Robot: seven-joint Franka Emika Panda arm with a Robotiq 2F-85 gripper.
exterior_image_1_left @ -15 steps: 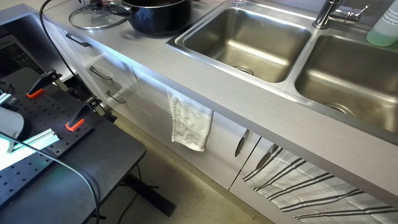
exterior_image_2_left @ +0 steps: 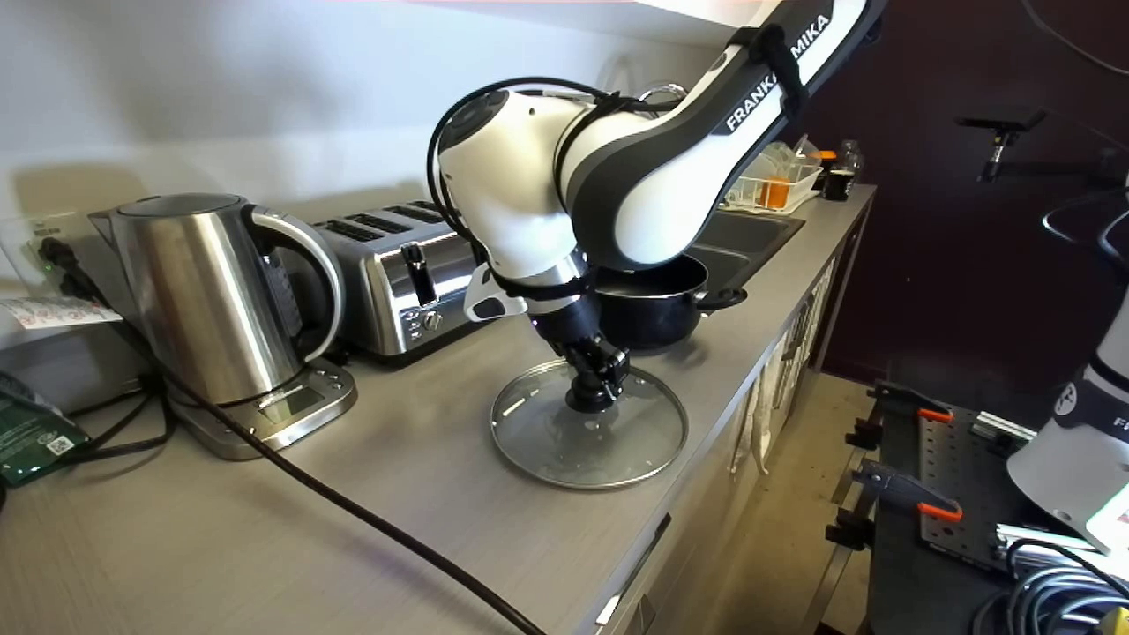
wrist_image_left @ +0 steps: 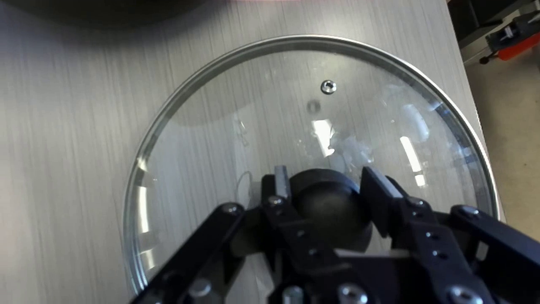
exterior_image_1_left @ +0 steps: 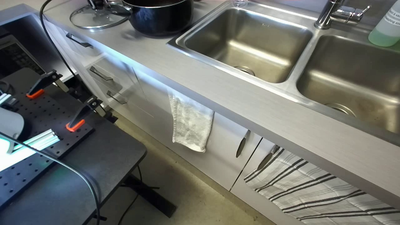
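A round glass lid (exterior_image_2_left: 540, 443) with a metal rim and a black knob lies on the counter, near its front edge. My gripper is shut on the lid's black knob (wrist_image_left: 329, 202), one finger on each side of it in the wrist view. The same lid (exterior_image_1_left: 90, 18) appears at the top left of exterior view 1, cut off above. Just beyond it stands a black pot (exterior_image_2_left: 646, 307), uncovered, with a side handle. The wrist view catches only the pot's dark side (wrist_image_left: 101, 10) at its upper left.
A toaster (exterior_image_2_left: 392, 286) and a steel kettle (exterior_image_2_left: 201, 296) stand along the wall. A dark cable (exterior_image_2_left: 370, 519) crosses the counter in front. Past the pot lies a double sink (exterior_image_1_left: 255, 41). The counter's front edge runs close beside the lid.
The gripper's fingers have come down into view around the lid's knob in exterior view 1. The lid has shifted very slightly; the pot stands where it was.
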